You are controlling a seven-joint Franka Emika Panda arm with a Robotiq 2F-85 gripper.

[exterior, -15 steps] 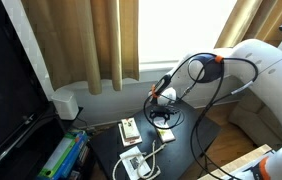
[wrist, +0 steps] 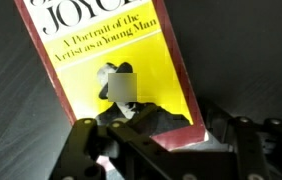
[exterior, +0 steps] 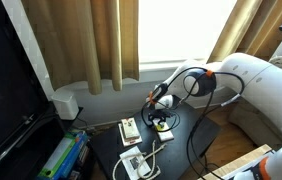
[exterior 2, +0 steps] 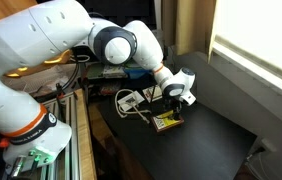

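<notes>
A book (wrist: 106,80) with a yellow cover and a dark red border fills much of the wrist view; its title reads "A Portrait of the Artist as a Young Man". It lies flat on the dark table, also showing as a small yellow book (exterior 2: 167,122) in exterior view 2. Right above its end, my gripper has its fingers apart, one near each long side of the cover. Whether either finger touches the book, I cannot tell. From exterior view 1 the gripper (exterior: 158,113) partly covers the book.
Another light-covered book (exterior: 130,129) lies to the left, near a white device (exterior: 136,165) and a pale cable (exterior: 154,158). In exterior view 2, the dark table (exterior 2: 216,145) is bare to the right of the book.
The arm has come down somewhat, bringing the gripper closer to the yellow book. The book and the things beside it appear to lie where they were.
</notes>
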